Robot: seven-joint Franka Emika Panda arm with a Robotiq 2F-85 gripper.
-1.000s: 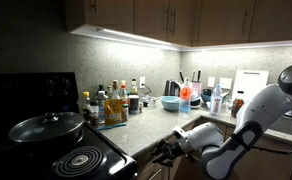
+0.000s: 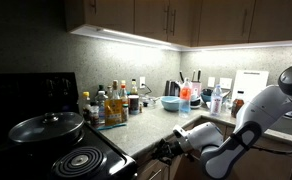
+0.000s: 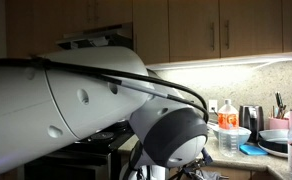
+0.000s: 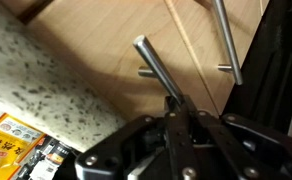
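My gripper is at the end of a metal bar handle (image 4: 158,66) on a light wooden cabinet front (image 4: 111,55) in the wrist view. The handle's near end runs in at the dark fingertips, which hide it there. How far apart the fingers stand is hard to make out. In exterior view 1 the gripper (image 2: 166,151) is low in front of the counter, right of the stove. The white arm hides most of this area in exterior view 2.
A second bar handle (image 4: 227,42) lies to the right across a panel gap. The speckled countertop (image 4: 48,88) edge borders the left. Several bottles (image 2: 113,106) stand by the stove (image 2: 81,160), and a frying pan (image 2: 46,128) rests on it. An orange-labelled bottle (image 3: 228,130) stands farther along.
The arm and gripper have shifted only slightly in front of the cabinets. Nothing on the counter or stove has visibly moved.
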